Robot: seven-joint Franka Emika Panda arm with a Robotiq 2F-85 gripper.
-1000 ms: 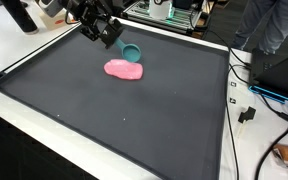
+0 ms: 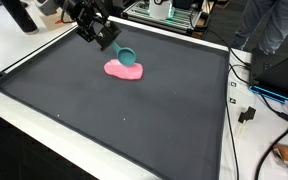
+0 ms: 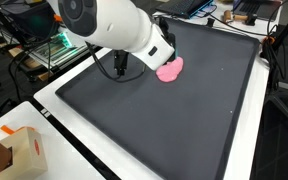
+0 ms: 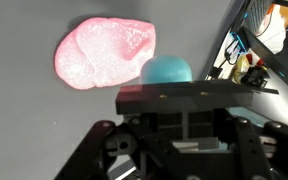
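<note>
My gripper [image 2: 112, 42] is shut on a teal rounded object [image 2: 126, 56], probably a cup, at the far side of the dark board. It is tilted, its rounded end pointing towards a flat pink piece [image 2: 124, 71] of dough or clay on the board. In the wrist view the teal object [image 4: 165, 70] sticks out past the dark fingers [image 4: 149, 98], close beside the pink piece [image 4: 99, 52]. Whether the two touch cannot be told. From the second exterior side, the white arm hides most of the gripper, while the pink piece [image 3: 170, 70] shows beyond it.
The dark board [image 2: 134, 120] is bare in front and to the right. Cables and dark equipment [image 2: 279, 80] lie off its right side. A tan cardboard box with orange markings [image 3: 14, 157] stands at the near left corner in the second exterior view.
The teal object has shifted slightly left and downward with my gripper, closer to the pink piece. The pink piece has stayed in place.
</note>
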